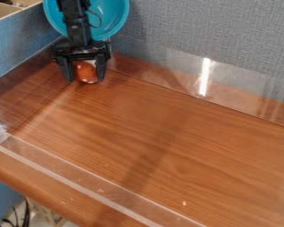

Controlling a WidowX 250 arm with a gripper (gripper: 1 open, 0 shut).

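My black gripper (82, 62) points down at the back left of the wooden table, its fingers around a small red round object (88, 73) resting near the corner. The object is partly hidden by the fingers, and I cannot tell whether they press on it. A blue bowl (110, 15) stands upright behind the arm.
A clear plastic barrier (227, 93) runs along the grey back wall, and a clear strip edges the front left. A blue panel (20, 40) borders the left. The middle and right of the table are clear.
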